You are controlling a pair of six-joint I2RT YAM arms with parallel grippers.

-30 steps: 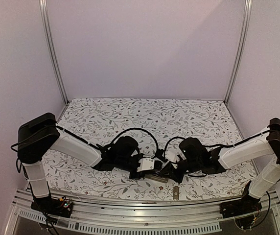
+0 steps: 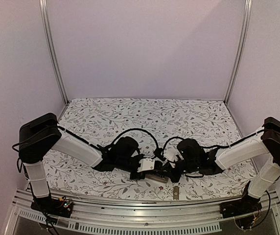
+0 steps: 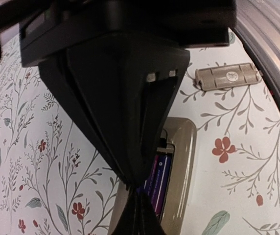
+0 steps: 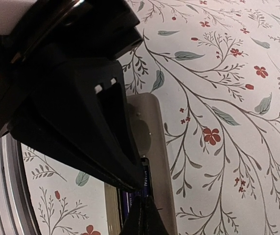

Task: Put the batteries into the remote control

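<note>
The remote control (image 3: 183, 166) lies on the patterned table, its battery bay facing up. Two dark blue-purple batteries (image 3: 160, 181) lie side by side in the bay, partly hidden by the grippers. In the left wrist view my left gripper has its fingertips together over the bay; the right gripper's fingers (image 3: 115, 107) come down at almost the same spot. The right wrist view shows my right gripper closed up above the battery (image 4: 147, 177), close against the left gripper's tips. No battery is visibly held; how fully both batteries sit is hidden.
The battery cover (image 3: 228, 77) lies apart from the remote, near the table's front metal rail (image 2: 130, 213). Both arms meet closely over the remote, leaving little room between them. The table's back half (image 2: 145, 112) is clear.
The right gripper has shifted over the bay. Remote and cover stay put.
</note>
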